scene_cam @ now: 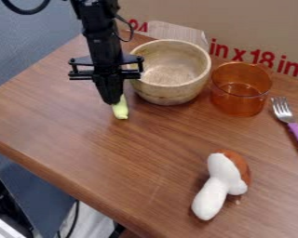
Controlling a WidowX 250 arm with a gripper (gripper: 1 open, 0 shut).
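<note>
The black gripper (112, 91) points down at the left of the cream bowl (170, 72), its fingers close together over a pale yellow-green object (119, 110) on the wooden table. Only the lower end of that object shows below the fingertips; the rest is hidden behind the gripper, and whether it is held cannot be seen clearly.
An orange translucent container (240, 89) stands right of the bowl, with a purple-handled fork (292, 130) beyond it. A white-and-orange mushroom-shaped object (220, 183) lies at front right. A cardboard panel backs the table. The left and front middle of the table are clear.
</note>
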